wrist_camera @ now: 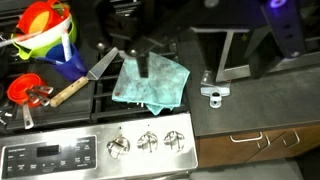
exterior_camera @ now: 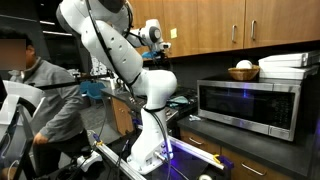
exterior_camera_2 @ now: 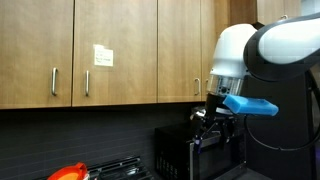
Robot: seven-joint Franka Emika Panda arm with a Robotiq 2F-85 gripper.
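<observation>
My gripper [exterior_camera: 164, 50] hangs high above the counter, near the upper cabinets. In exterior view 2 the same gripper [exterior_camera_2: 213, 131] is at the right, in front of the microwave. Its fingers are dark and blurred at the top of the wrist view, so their opening cannot be made out. Below, a teal cloth [wrist_camera: 152, 82] lies spread over the stove top. To its left rests a spatula-like tool [wrist_camera: 84, 78] with a wooden handle. A white-and-metal clip-like object [wrist_camera: 214, 92] lies on the dark counter right of the cloth. Nothing on the counter touches the gripper.
Bowls [wrist_camera: 42, 28], a blue cup [wrist_camera: 70, 66] and red measuring cups [wrist_camera: 24, 88] crowd the left. A microwave [exterior_camera: 246, 107] carries a basket [exterior_camera: 243, 72] and white trays [exterior_camera: 288, 65]. A person [exterior_camera: 52, 97] stands at the left.
</observation>
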